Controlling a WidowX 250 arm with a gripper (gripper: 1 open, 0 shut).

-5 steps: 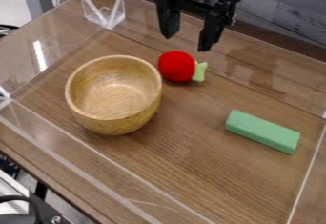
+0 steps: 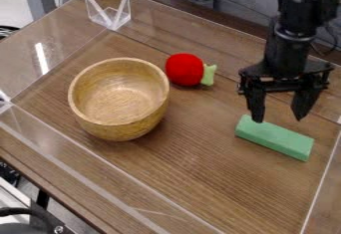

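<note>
My black gripper hangs at the right of the camera view, open, its fingers low over the table just behind a mint-green bar. A red round object with a small light-green part sits at the upper middle. A wide tan wooden bowl stands at the left.
The wooden table is clear at the front and middle. A translucent white item stands at the back left, near the table's edge.
My gripper has moved from the upper middle, behind the red object, to the right and lower, beside the green bar. The objects on the table have stayed in place.
</note>
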